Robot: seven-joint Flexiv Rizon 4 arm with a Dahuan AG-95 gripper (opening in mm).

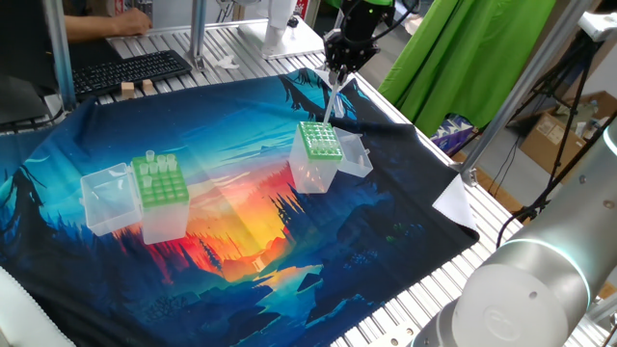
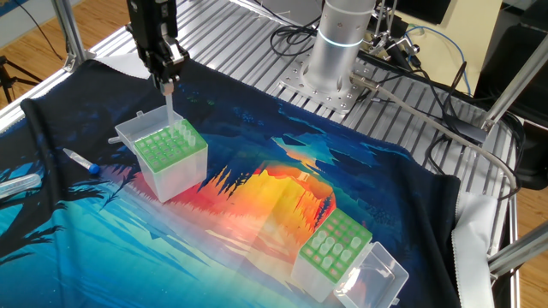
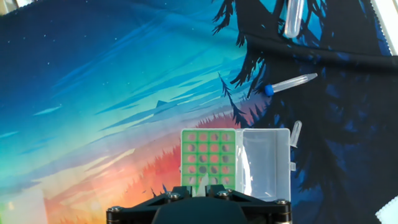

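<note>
My gripper (image 1: pixel 336 75) is shut on a slender translucent pipette tip (image 2: pixel 169 104), which points down over the back edge of a green-topped rack box (image 1: pixel 321 141). Whether the tip's lower end enters a hole or stays just above cannot be told. In the wrist view that box's green grid (image 3: pixel 208 155) lies just ahead of my fingers (image 3: pixel 180 192), with mostly empty holes showing; in exterior view 2 a few clear tips (image 2: pixel 186 132) stand near one edge. A second green-topped box (image 2: pixel 332 243) holds several clear tips and sits apart from the first.
Both boxes have clear lids hanging open, one lid (image 3: pixel 266 165) beside the nearer box and another lid (image 1: pixel 109 198) by the second. A blue-capped tube (image 3: pixel 289 84) and a larger clear tube (image 3: pixel 293 17) lie on the cloth. Bare cloth (image 1: pixel 241 207) separates the boxes.
</note>
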